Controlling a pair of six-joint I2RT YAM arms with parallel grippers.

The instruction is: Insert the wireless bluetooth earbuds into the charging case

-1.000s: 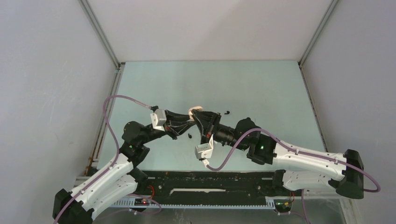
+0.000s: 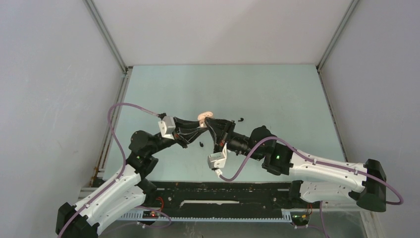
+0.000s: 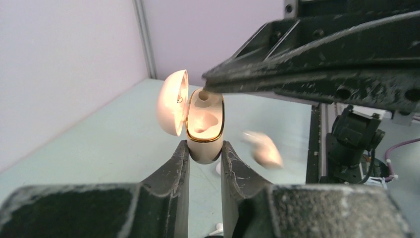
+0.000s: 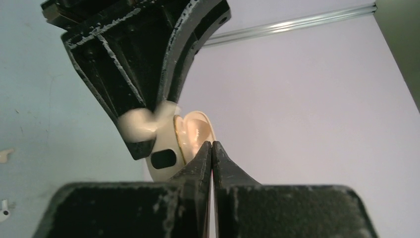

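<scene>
My left gripper is shut on the pale pink charging case (image 3: 203, 124), held upright with its lid (image 3: 171, 101) swung open and both wells visible. The right gripper's tip reaches over the case's top at the upper well. In the right wrist view the case (image 4: 166, 153) is behind the fingertips of my right gripper, which look shut, with nothing visible between them. In the top view both grippers meet at the case (image 2: 205, 116) above the table.
Small dark pieces (image 2: 240, 119) lie on the pale table (image 2: 223, 84). A small white earbud (image 4: 5, 210) lies on the table in the right wrist view. The back of the table is clear.
The case and its lid show slightly more in the top view, with the grippers shifted very slightly. Otherwise the arms stay in place.
</scene>
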